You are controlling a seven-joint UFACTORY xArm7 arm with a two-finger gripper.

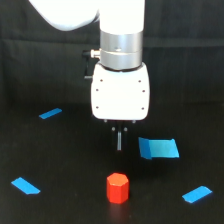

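A red six-sided block (118,188) stands on the dark table near the front centre. Behind it in the picture, my gripper (119,138) hangs from the white arm (120,92), fingers pointing down. Clear space shows between the fingertips and the block, with no contact. The fingers look thin and dark, so whether the fingers are open or shut is unclear. Nothing can be made out between them. To the right of the gripper lies a folded light-blue piece (160,149), flat on the table.
Blue strips lie on the surface: one at the far left (50,113), another at the front left (26,186), and a third at the front right (197,194). Dark table around the red block is clear. A dark curtain (185,60) hangs behind.
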